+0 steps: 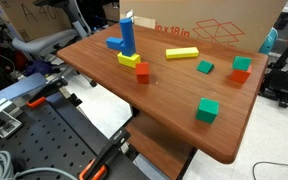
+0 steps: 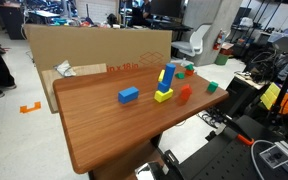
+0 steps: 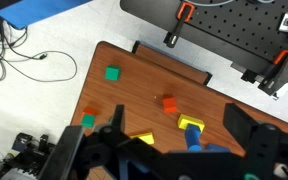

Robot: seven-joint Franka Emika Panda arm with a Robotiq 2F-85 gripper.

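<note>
In the wrist view my gripper is open, its dark fingers wide apart, with the table and blocks far below. On the wooden table (image 1: pixel 174 110) a tall blue block (image 1: pixel 128 37) stands upright by a yellow block (image 1: pixel 129 59); whether it rests on that block I cannot tell. Behind it lies a low blue block (image 1: pixel 115 44). An orange-red block (image 1: pixel 142 72) sits near the front edge. A long yellow block (image 1: pixel 182 52) lies farther back. Green blocks include one near the front corner (image 1: pixel 207 110), a flat one (image 1: pixel 205 67), and one (image 1: pixel 243 63) on a red block (image 1: pixel 241 75).
A cardboard panel (image 2: pixel 104 45) walls off the table's back side. Along the front, a black perforated bench (image 1: pixel 44 135) carries cables and dark clamp-like parts. Much of the tabletop is bare, chiefly the end by the low blue block (image 2: pixel 128 95).
</note>
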